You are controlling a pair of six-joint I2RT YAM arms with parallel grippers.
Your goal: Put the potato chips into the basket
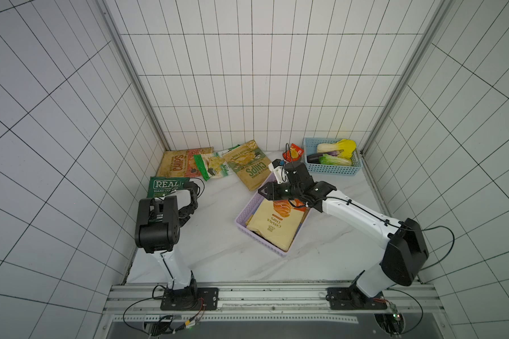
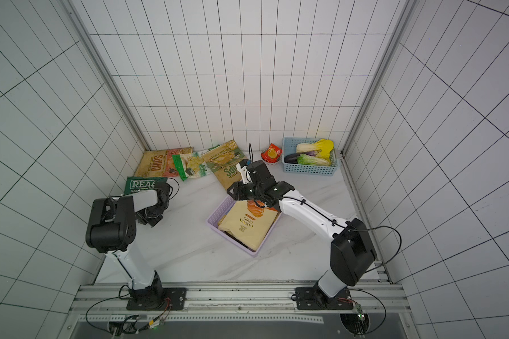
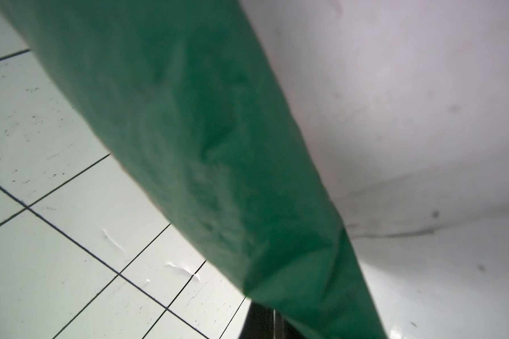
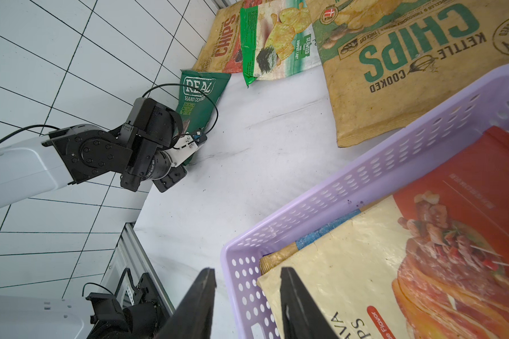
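A lilac basket [image 1: 248,225] holds a cream cassava chips bag [image 1: 271,223] with a red end. My right gripper is over its left end, fingers apart with nothing between them. Brown kettle chips bags [image 4: 407,62], a green-white bag [image 1: 209,165] and a small red bag [image 2: 271,151] lie along the back. My left gripper [image 2: 155,214] is low at the green REAL bag [image 4: 195,96] on the left. The bag's green fills much of the left wrist view and hides most of the fingers.
A blue basket [image 1: 330,169] of vegetables stands at the back right. White tiled walls close in the table on the left, right and back. Bare table [image 1: 215,237] shows between my left arm and the lilac basket.
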